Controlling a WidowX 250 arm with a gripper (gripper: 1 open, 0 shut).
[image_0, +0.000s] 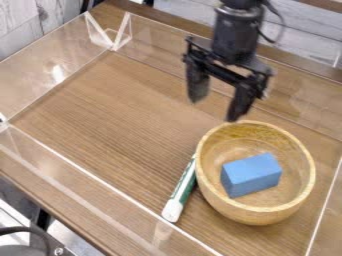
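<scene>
My gripper (222, 90) hangs in the upper middle, blurred, its two dark fingers apart with nothing visible between them. It is above and behind a beige bowl (287, 207) at the lower right, in which a blue block (250, 173) lies. A white and green marker-like stick (179, 192) lies on the wood just left of the bowl.
The wooden surface (107, 120) is bare across the left and middle. Clear walls border it along the left and back edges, with a dark cable at the lower left outside.
</scene>
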